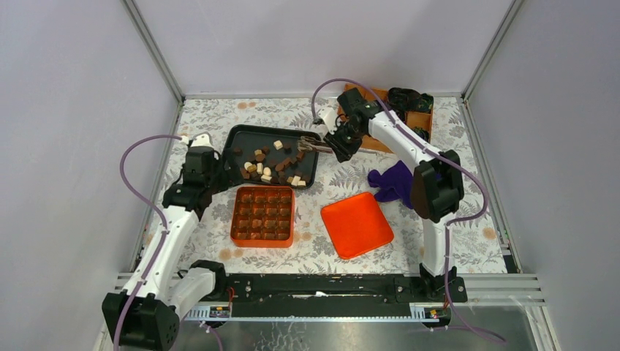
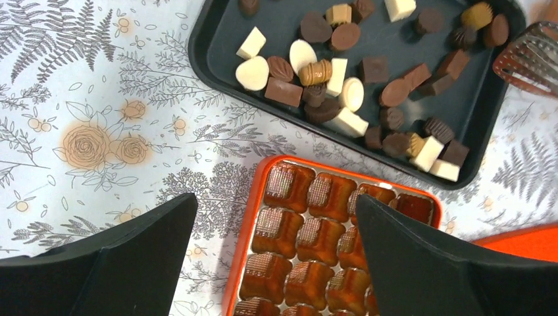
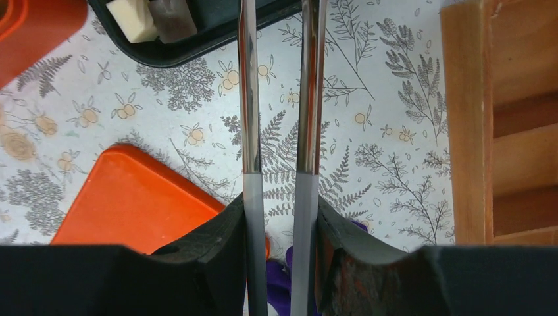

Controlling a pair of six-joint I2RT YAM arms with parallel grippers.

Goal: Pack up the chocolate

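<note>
Assorted chocolates lie on a black tray. Below it sits an orange box with an empty compartmented insert. My left gripper is open over the box's left area, nothing between its fingers. My right gripper is part open around the handles of metal tongs, whose slotted head reaches over the tray's right end in the left wrist view. Whether the fingers grip the handles firmly is unclear.
An orange square plate lies at the front right. A purple cloth lies right of it. A wooden divided box with dark items stands at the back right. Bare patterned table surrounds these.
</note>
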